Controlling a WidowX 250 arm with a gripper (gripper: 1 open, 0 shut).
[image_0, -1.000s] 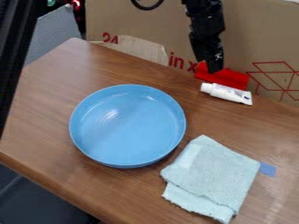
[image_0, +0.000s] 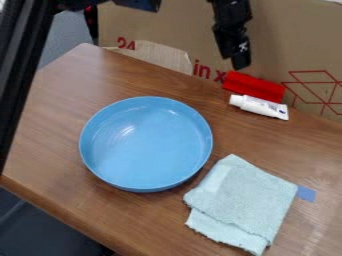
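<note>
My black gripper (image_0: 234, 52) hangs in the air at the top of the camera view, above a red object (image_0: 254, 86) that lies at the back edge of the table against the cardboard. I see nothing held in it, and its fingertips are small and dark. A white tube (image_0: 259, 107) lies just in front of the red object. A blue plate (image_0: 146, 144) sits on the middle-left of the table, and a folded pale cloth (image_0: 242, 204) lies at the front right.
A cardboard panel (image_0: 174, 30) stands behind the wooden table (image_0: 67, 100). A piece of blue tape (image_0: 306, 193) is beside the cloth. The left of the table is otherwise clear.
My gripper has risen and shifted slightly left, away from the red object. The objects on the table look unchanged.
</note>
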